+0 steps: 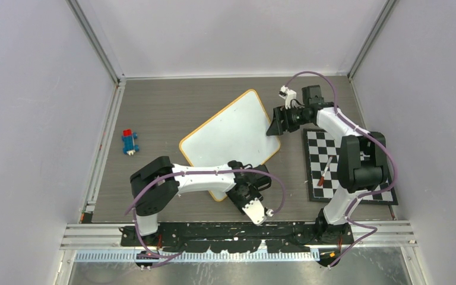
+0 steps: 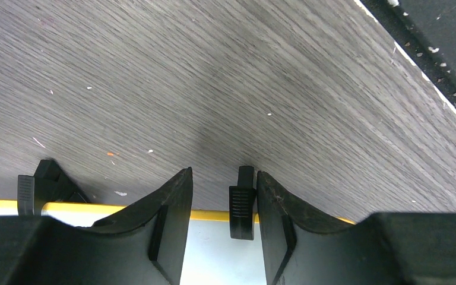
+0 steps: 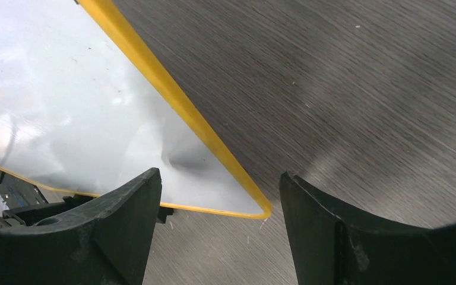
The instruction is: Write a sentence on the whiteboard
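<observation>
The white whiteboard (image 1: 225,130) with yellow rim lies tilted across the middle. My left gripper is at its near edge, shut on the whiteboard, with the yellow rim (image 2: 214,214) and a small black piece (image 2: 241,211) between its fingers; how firmly it grips is hidden. My right gripper stands open over the board's far-right corner (image 3: 255,205), nothing held between its fingers. No writing is clear on the board, and no marker is recognisable.
A blue toy (image 1: 129,142) with a red top lies at the left. A checkered board (image 1: 319,142) with an orange-handled tool (image 1: 322,178) lies at the right, under the right arm. The back-left table area is clear.
</observation>
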